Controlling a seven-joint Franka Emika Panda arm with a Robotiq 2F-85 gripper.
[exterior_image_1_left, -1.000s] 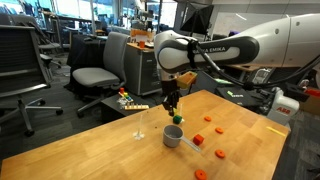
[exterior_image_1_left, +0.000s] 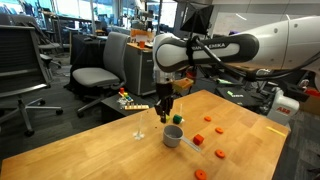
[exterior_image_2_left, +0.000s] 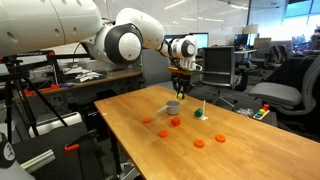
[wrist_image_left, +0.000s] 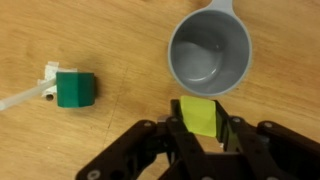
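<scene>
In the wrist view my gripper is shut on a small yellow block (wrist_image_left: 200, 119), which shows between its dark fingers. The block is beside the rim of a grey cup (wrist_image_left: 208, 62) with a handle. That cup is upright, and its inside looks empty. To the left in the same view lies a green block (wrist_image_left: 76, 89) next to a white piece. Exterior view 2 shows the gripper (exterior_image_2_left: 181, 92) above the table, near the cup (exterior_image_2_left: 173, 107). How high the yellow block is above the table is hard to tell.
Several red and orange pieces are scattered over the wooden table (exterior_image_1_left: 90, 150), among them a red block (exterior_image_1_left: 198, 139) right of the cup. A white, spoon-like item (exterior_image_2_left: 162, 134) lies near the cup. Much of the left side in exterior view 1 is bare.
The arm and gripper have shifted slightly near the cup over the last second. The cup and the loose pieces appear unmoved.
</scene>
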